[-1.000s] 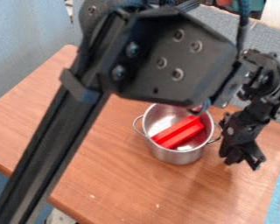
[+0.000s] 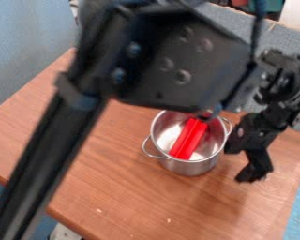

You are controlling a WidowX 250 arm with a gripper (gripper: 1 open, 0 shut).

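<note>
A steel pot [image 2: 190, 163] with two handles stands on the wooden table, a red object [image 2: 189, 138] lying inside it. My gripper [image 2: 244, 152], black and open, is just right of the pot at about rim height, its fingers pointing down with nothing seen between them. A large black arm part, blurred, covers the upper middle and left of the view.
The wooden table [image 2: 115, 202] has free room left of and below the pot. A strip of blue tape [image 2: 296, 211] runs at the lower right. A grey surface lies behind at the upper right.
The blurred upper arm has shifted slightly, and my gripper has turned and its fingers have moved a little left from one second ago. The pot sits slightly further left, the red object more upright in view.
</note>
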